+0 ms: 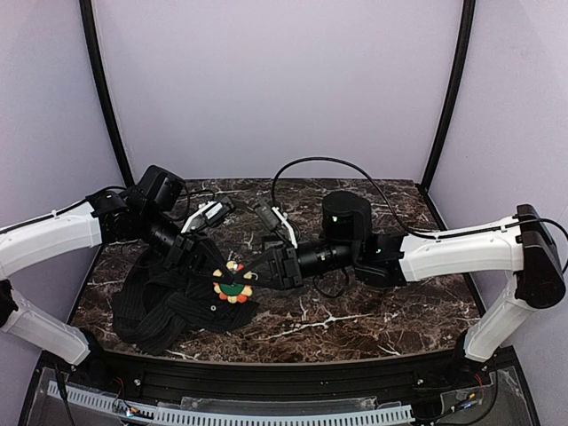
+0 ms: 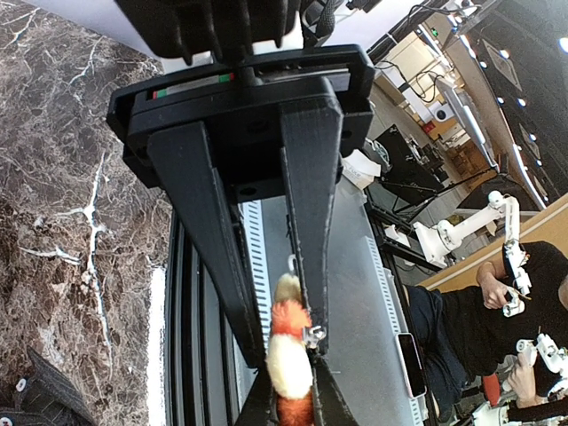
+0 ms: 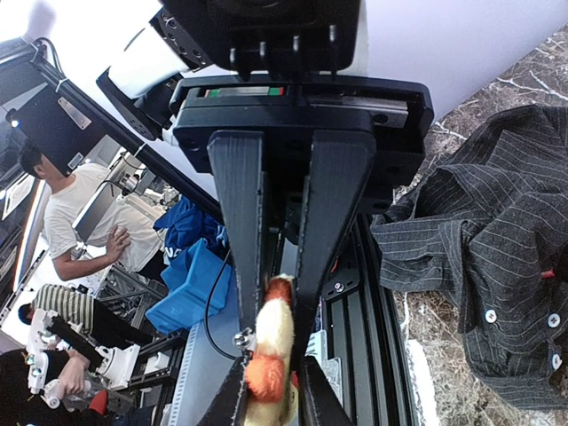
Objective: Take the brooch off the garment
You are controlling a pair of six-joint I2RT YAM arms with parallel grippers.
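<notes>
The brooch [image 1: 232,289], a soft flower with orange and cream petals round a green centre, hangs between both grippers above the garment. My left gripper is shut on it; its petals [image 2: 289,364] and a small metal piece show at the fingertips. My right gripper is also shut on the brooch [image 3: 266,377], coming from the right in the top view. The dark pinstriped garment [image 1: 160,311] lies bunched on the left of the table, also at the right of the right wrist view [image 3: 470,240]. Whether the brooch is attached to it cannot be told.
The marble table [image 1: 373,328] has free room at the back and front right. A black rail [image 1: 266,377] runs along the front edge, with walls at back and sides. People and equipment show beyond the table in the wrist views.
</notes>
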